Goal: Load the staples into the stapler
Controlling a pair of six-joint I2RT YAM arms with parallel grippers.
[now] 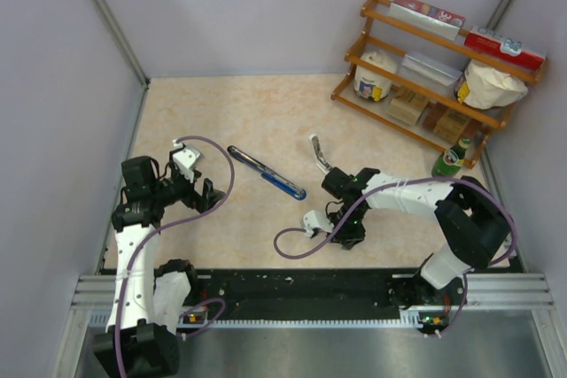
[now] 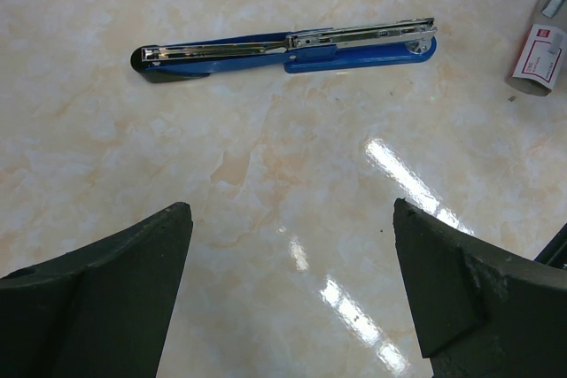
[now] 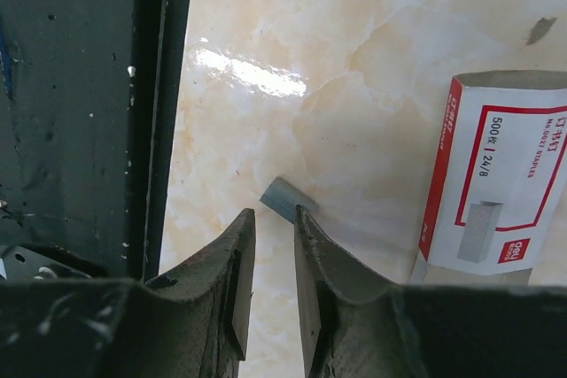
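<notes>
The long blue stapler [image 1: 266, 172] lies diagonally mid-table. Its silver metal channel [image 2: 372, 34] faces up in the left wrist view. A small grey staple strip [image 3: 288, 199] lies flat on the table. Right at it are the fingertips of my right gripper, part open; one tip overlaps the strip's edge, and I cannot tell whether they touch. A grey strip [image 3: 480, 231] is pictured on the white and red staples box [image 3: 505, 165], beside that gripper. My left gripper stands open and empty, with the stapler ahead of it.
A silver-white elongated object [image 1: 319, 154] lies behind the right gripper. The wooden shelf [image 1: 425, 86] with boxes and jars and a green bottle [image 1: 452, 157] fill the back right. A dark strip [image 3: 97, 104] borders the table's front. The back left is clear.
</notes>
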